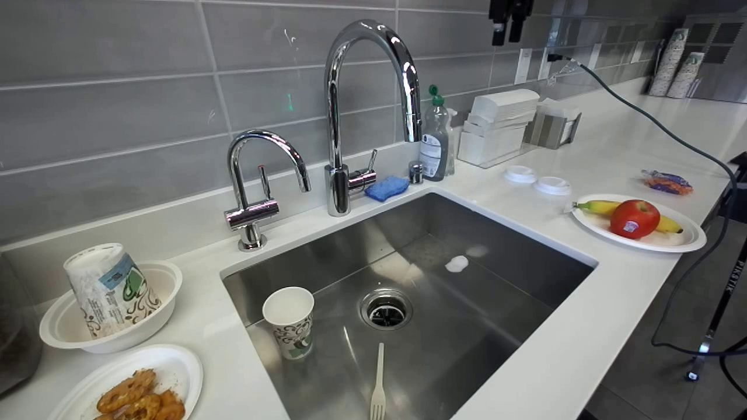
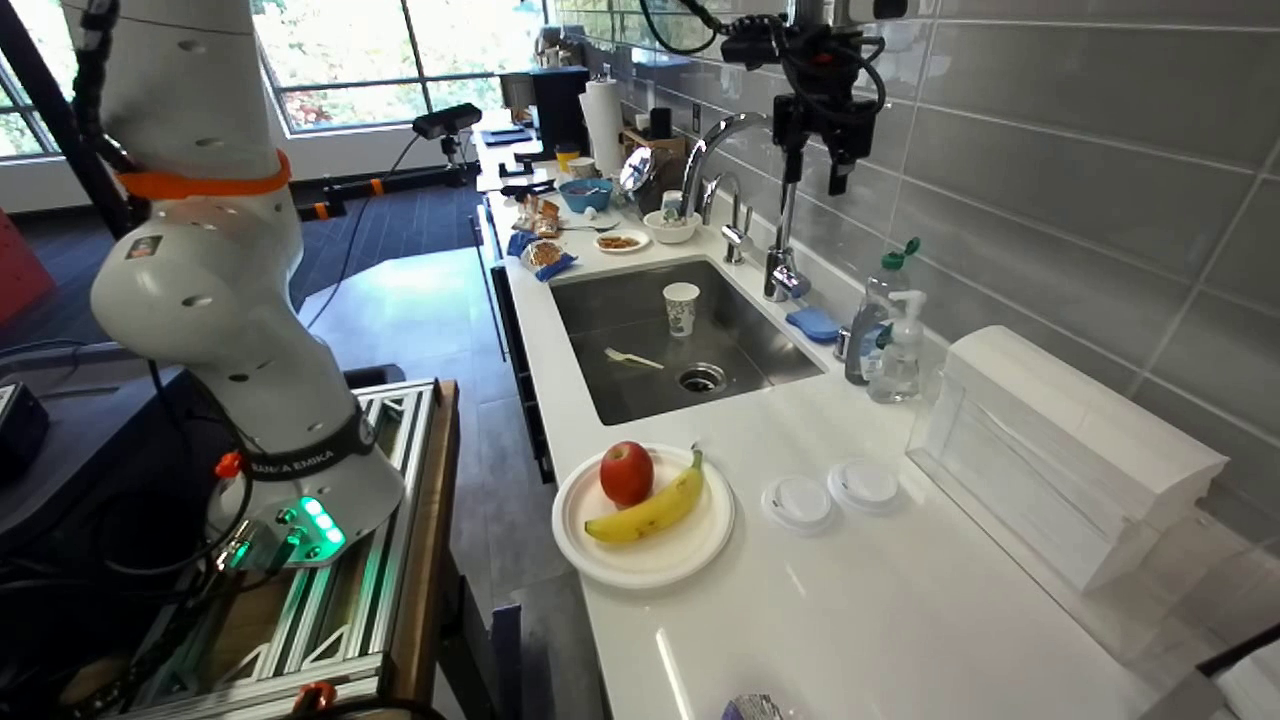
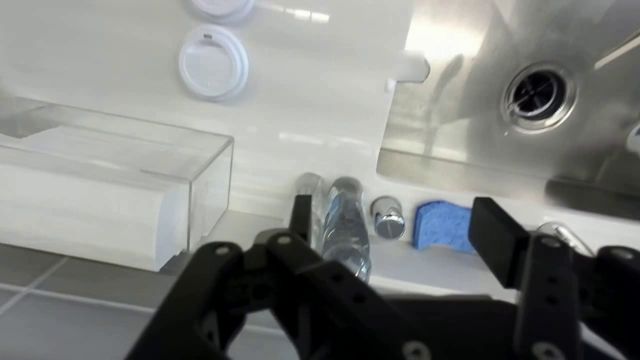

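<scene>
My gripper (image 2: 815, 170) hangs in the air near the tiled wall, by the tall faucet. In exterior view 1 only its fingertips show, at the top edge. The wrist view shows its fingers well apart, with nothing held between them. Below stands a soap bottle (image 1: 435, 143) with a green flip cap, upright behind the sink corner. A clear pump bottle (image 2: 896, 360) is beside it. A blue sponge (image 3: 442, 226) lies on the ledge past a small chrome knob (image 3: 388, 217). The sink (image 1: 448, 336) holds a paper cup (image 1: 290, 322) and a pale fork (image 1: 379, 385).
Chrome faucets (image 1: 336, 119) (image 1: 241, 185) rise behind the sink. A towel dispenser (image 2: 1056, 456) stands by the wall. Two white lids (image 2: 797, 504) (image 2: 864, 485) and a plate (image 2: 648, 574) with apple and banana occupy the counter. Nearer counter space is mostly bare.
</scene>
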